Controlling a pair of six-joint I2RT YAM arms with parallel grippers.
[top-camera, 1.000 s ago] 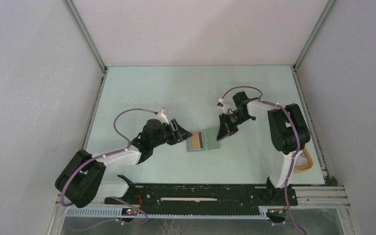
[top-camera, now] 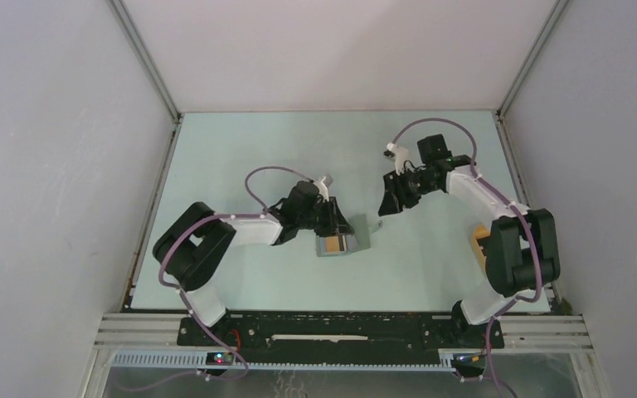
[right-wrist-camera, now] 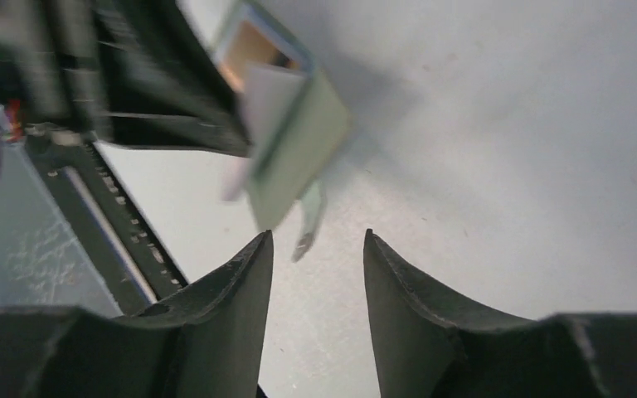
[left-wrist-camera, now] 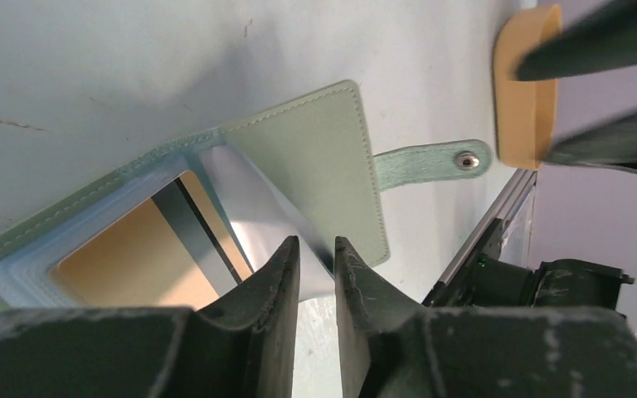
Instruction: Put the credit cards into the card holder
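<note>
The green card holder [top-camera: 361,237] lies open mid-table, its snap strap [left-wrist-camera: 431,163] sticking out to the side. A brown card [left-wrist-camera: 133,257] with a dark stripe shows in a clear pocket. Between the fingers of my left gripper is the edge of a clear sleeve page [left-wrist-camera: 253,211], raised at a slant from the cover. From above, the left gripper [top-camera: 345,233] hides part of the holder. My right gripper is open and empty, over bare table beside the holder; from above, the right gripper [top-camera: 386,212] stands beyond the strap.
An orange tray [top-camera: 477,249] sits at the right edge, mostly covered by my right arm; its contents are hidden from above. Bare table [top-camera: 274,137] stretches across the back. Both grippers are close to each other near the holder.
My left gripper has come rightward over the holder and shut on the sleeve page. My right gripper has moved away from the cover, to the right and towards the back.
</note>
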